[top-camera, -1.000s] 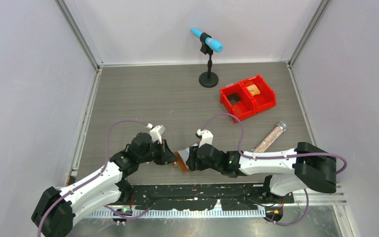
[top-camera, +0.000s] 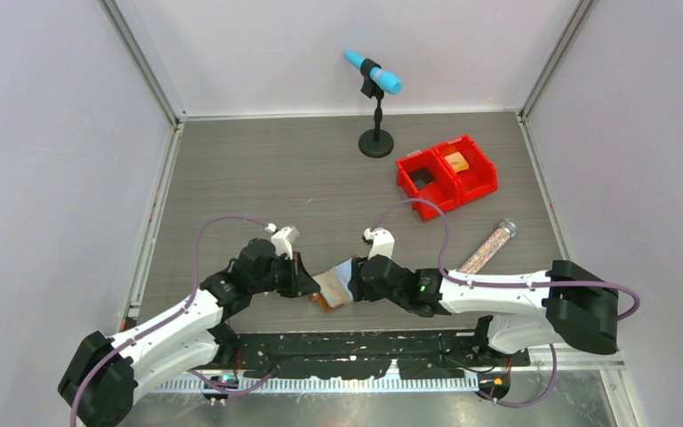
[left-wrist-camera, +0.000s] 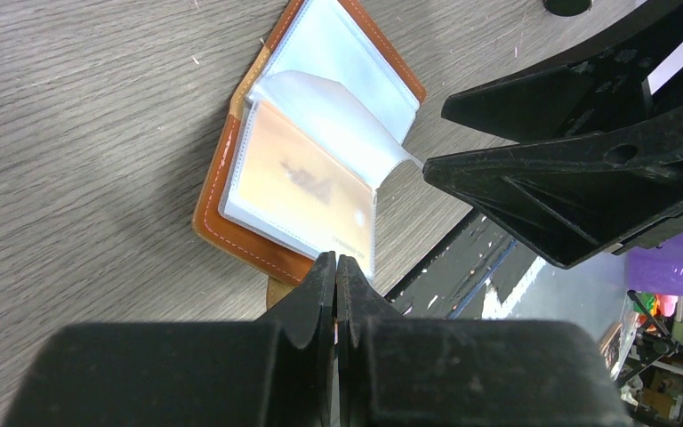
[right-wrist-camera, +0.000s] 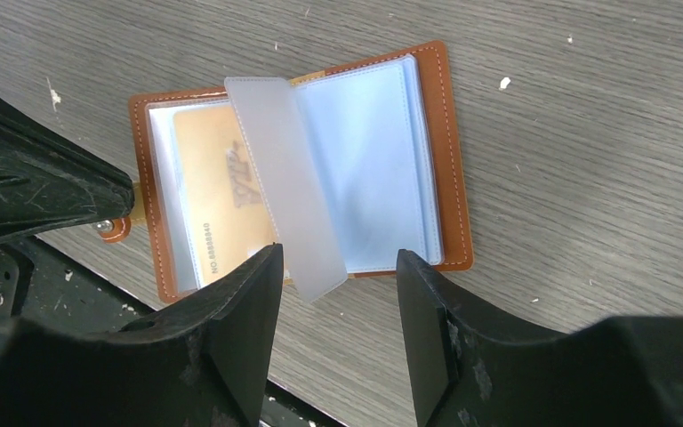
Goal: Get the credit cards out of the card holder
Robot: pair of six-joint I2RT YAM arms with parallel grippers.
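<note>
Spread open on the table is the brown card holder [right-wrist-camera: 452, 169] with clear sleeves. An orange-beige card shows in its left sleeve; in the left wrist view the same card [left-wrist-camera: 298, 182] is nearest my left gripper. That gripper is shut, with nothing visible between its fingers, by the holder's left edge near the strap [right-wrist-camera: 140, 205]. My right gripper stands open over the holder. A loose translucent page stands half turned, its lower corner between the open fingers, and in the left wrist view it reaches one fingertip.
A red two-part bin [top-camera: 445, 182] with small items inside stands at the back right. A glittery tube [top-camera: 487, 247] lies behind the right arm. The microphone stand [top-camera: 375, 142] is at the back; mid-table is clear.
My right gripper has shifted slightly right. The page has come away from the left side, and the beige card now shows where brown leather showed before. The left arm has hardly moved.
</note>
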